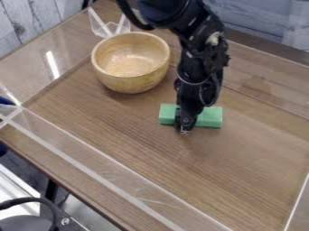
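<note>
A black robot arm reaches down from the top centre of the camera view. Its gripper [185, 122] is low over a green rectangular block [208, 116] on the wooden table [121, 162], with the fingertips at the block's middle. The fingers are dark and small; whether they are closed around the block or only resting at it is hard to make out.
A round tan bowl [128, 70] stands left of the arm, with a clear angular plastic object [110, 23] behind it. The front and right of the table are clear. A black cable or device [24, 217] sits at the lower left, beyond the table edge.
</note>
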